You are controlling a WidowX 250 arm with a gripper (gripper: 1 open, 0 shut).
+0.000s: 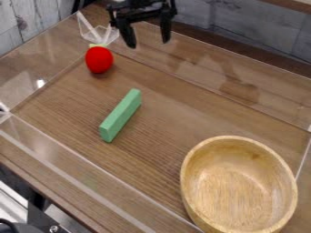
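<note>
My gripper (151, 36) hangs at the top centre of the camera view, dark, above the back of the wooden table; whether it is open or shut is hard to tell. A red round object (98, 60) with a pale top sits at the back left. A green bar (120, 116) lies diagonally left of centre. A large yellow bowl (238, 145) is at the front right.
The wooden table (219, 91) is largely clear at the centre and right. Walls or raised edges border it at the back and left.
</note>
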